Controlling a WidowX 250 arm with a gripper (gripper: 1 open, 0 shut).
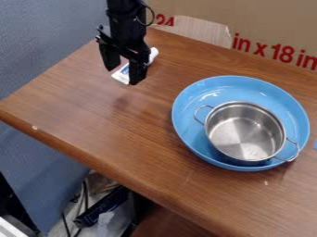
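Note:
My black gripper (124, 65) hangs at the upper left of the camera view, over a small white packet or tube (146, 57) with blue marking on the wooden table (111, 120). The gripper hides part of that white item, and I cannot tell whether anything is between the fingers. A steel pot (242, 134) with two wire handles sits on a light blue plate (196, 97) on the right.
A cardboard box (272, 28) with red lettering stands along the back. A grey-blue panel or wall (37, 65) lies left of the table. The table's middle and front left are bare. Cables and bags lie below the front edge.

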